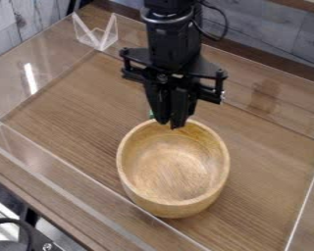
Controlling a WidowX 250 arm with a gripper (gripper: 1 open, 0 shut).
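My black gripper point(168, 110) hangs from the top centre, just over the back rim of a round wooden bowl point(173, 175). Whether its fingers are open or shut is hard to make out. The bowl looks empty. A small light green object, mostly hidden, shows behind the fingertips near the bowl's back rim.
A clear plastic item point(102, 34) stands at the back left. The wooden table point(62, 132) is otherwise clear to the left and right of the bowl. A grey wall runs along the back, and a dark cable lies at the bottom left corner.
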